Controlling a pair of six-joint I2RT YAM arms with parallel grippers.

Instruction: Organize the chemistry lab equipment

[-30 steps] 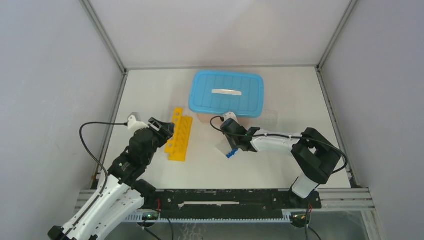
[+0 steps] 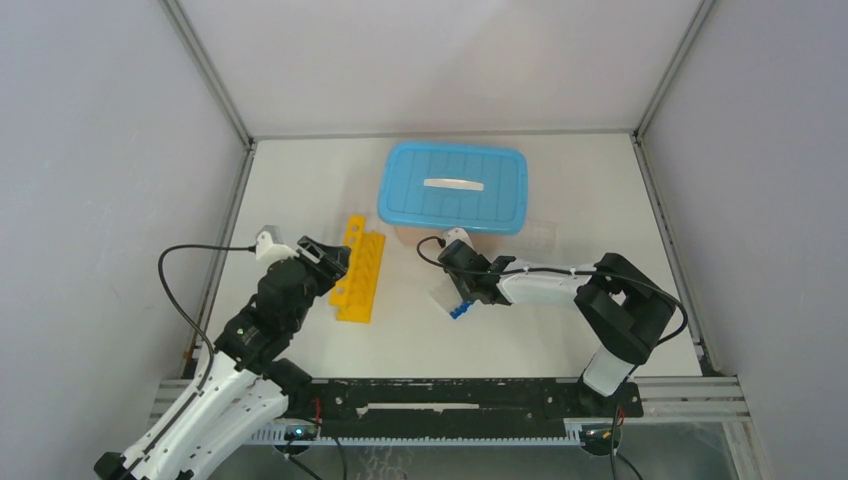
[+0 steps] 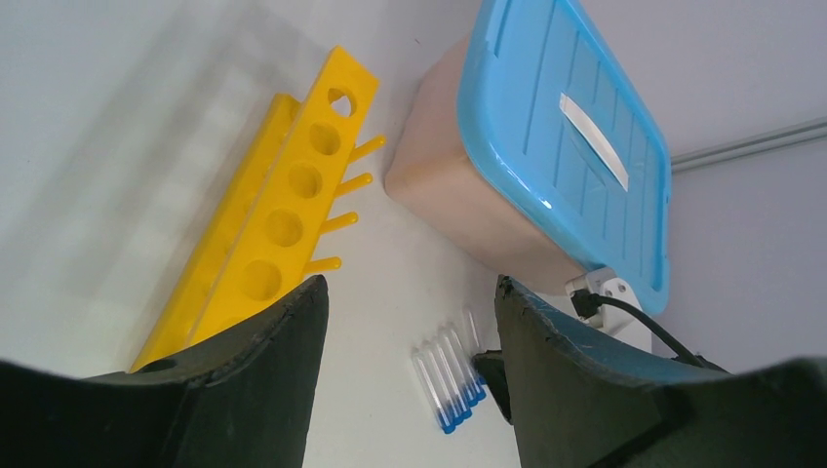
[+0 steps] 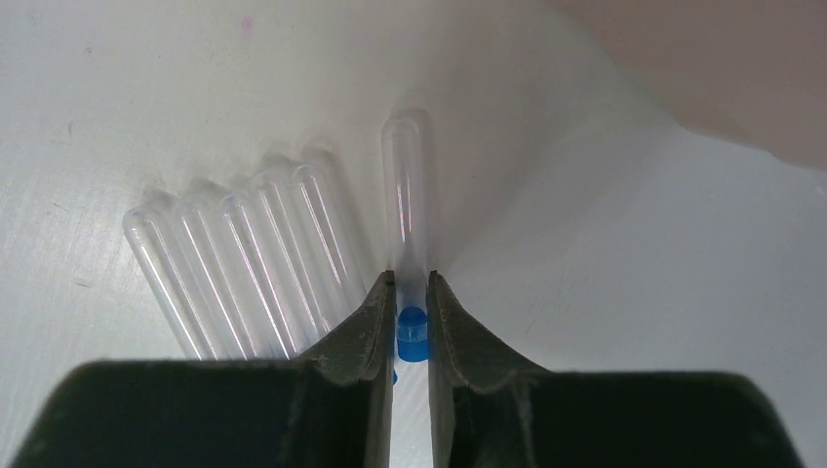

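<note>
In the right wrist view, my right gripper is shut on one clear test tube (image 4: 405,185), its fingers either side of the tube just above the blue cap (image 4: 413,336). The tube appears to lie on or just over the table. Several more clear test tubes (image 4: 244,263) lie side by side to its left, their capped ends mostly hidden behind the fingers. A yellow rack (image 3: 283,227) with a row of round holes and side pegs rests on the table; the holes in view look empty. My left gripper hangs open near the rack, nothing between its fingers.
Behind the tubes stands a box with a blue lid (image 2: 455,205), close to the right gripper. Faint clear items (image 2: 537,238) show at the box's right side. Bare table (image 2: 400,345) lies in front of the rack and tubes.
The right arm has shifted very slightly to the left over the last second. The left arm, rack and box look unmoved.
</note>
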